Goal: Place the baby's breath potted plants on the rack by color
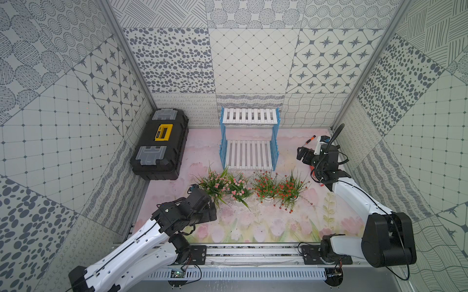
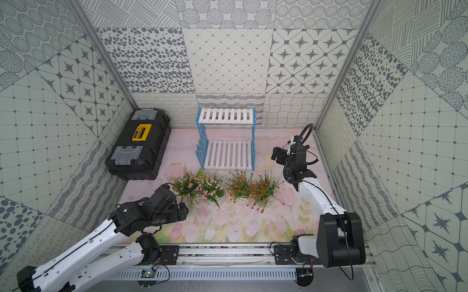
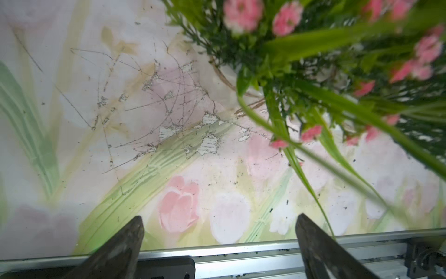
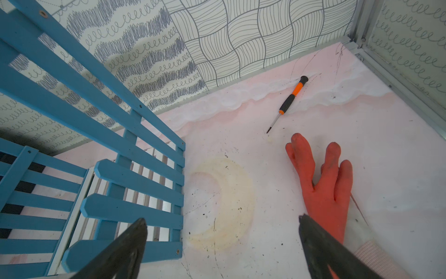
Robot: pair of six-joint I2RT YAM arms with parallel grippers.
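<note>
Two pink-flowered plants, the left one (image 1: 213,184) and its neighbour (image 1: 238,187), stand side by side on the table in front of the rack. To their right are two red-flowered plants, one (image 1: 265,186) beside the other (image 1: 291,189). Both tiers of the blue-and-white rack (image 1: 248,153) are bare. My left gripper is open just front-left of the pink plants, whose blooms (image 3: 244,14) fill the upper right of the left wrist view. Right of the rack, my right gripper has its fingers wide apart, nothing between them. Foliage hides most of the pots.
A black toolbox (image 1: 162,143) with a yellow handle stands at the left wall. Near the right arm lie an orange glove (image 4: 325,188) and a screwdriver (image 4: 289,103). The table's front strip is clear.
</note>
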